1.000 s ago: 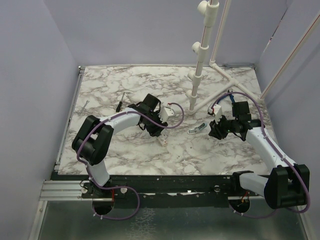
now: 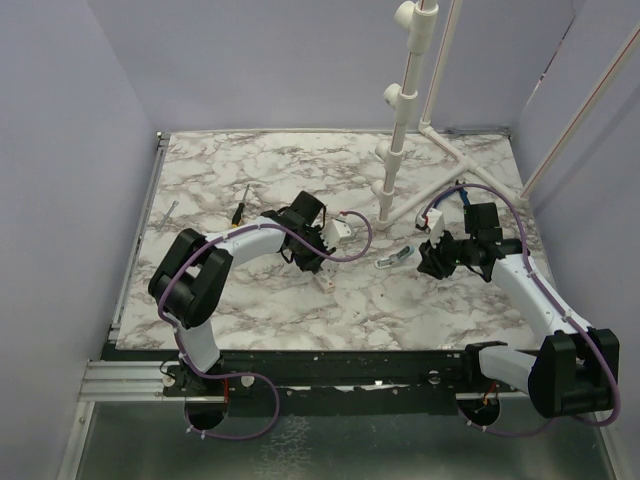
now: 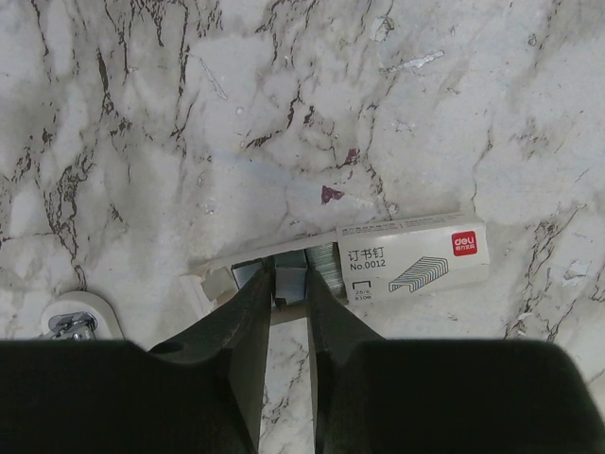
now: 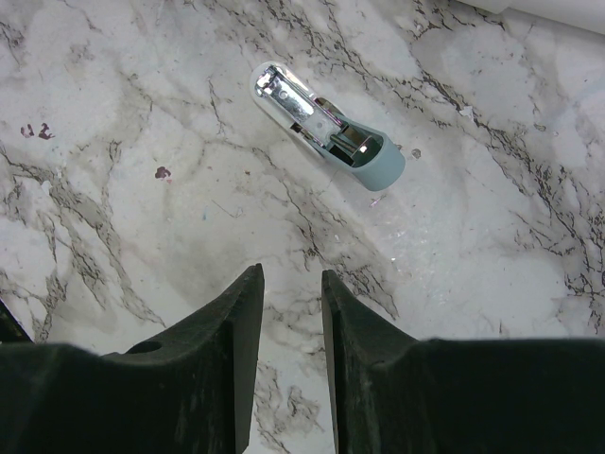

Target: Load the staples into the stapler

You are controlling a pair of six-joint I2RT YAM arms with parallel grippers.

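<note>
An opened box of staples (image 3: 412, 261) marked No.0012 lies on the marble table, its inner tray (image 3: 222, 272) slid out with grey staple blocks inside. My left gripper is at the tray, a fingertip on either side of one block; whether it grips it is unclear. The stapler (image 4: 324, 123), grey-green with its metal mechanism exposed, lies on the table left of my right gripper in the top view (image 2: 393, 257). In the right wrist view it is above my right gripper, which is open with nothing between its fingers.
A screwdriver (image 2: 239, 213) and a thin tool (image 2: 167, 215) lie at the left. A white pipe frame (image 2: 395, 150) stands at the back right. The table's front centre is clear.
My left gripper and arm have shifted slightly toward the front right in the top view, over the staple box. The right arm and stapler look unchanged.
</note>
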